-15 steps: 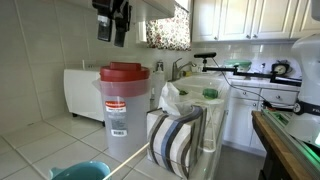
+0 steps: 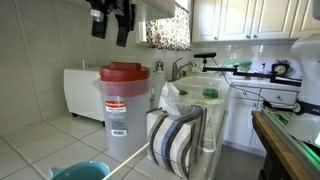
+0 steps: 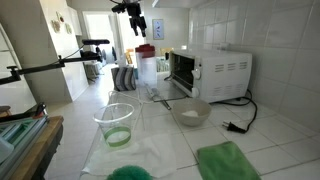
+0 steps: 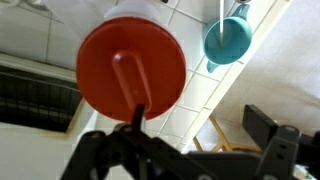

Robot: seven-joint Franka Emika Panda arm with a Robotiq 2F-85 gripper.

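Note:
A tall clear container (image 2: 126,112) with a red lid (image 2: 124,72) stands on the tiled counter. Above it, apart from the lid, hangs my gripper (image 2: 111,31), open and holding nothing. In the wrist view the round red lid (image 4: 168,50) with its raised bar handle lies left of centre, and the open gripper shows at the lower edge. A teal mug (image 4: 228,42) with a thin stick in it is to the lid's right. Exterior view 2 shows the container (image 3: 147,75) far back, below the gripper (image 3: 135,20).
A striped bag (image 2: 175,143) stands right of the container, and a white toaster oven (image 3: 210,72) stands near it by the wall. Exterior view 2 also has a clear cup (image 3: 118,118), a bowl (image 3: 191,113) and a green cloth (image 3: 227,162) in the foreground.
My gripper has shifted and turned slightly above the container, with its fingers appearing a little farther apart. The container, bag and mug have not moved.

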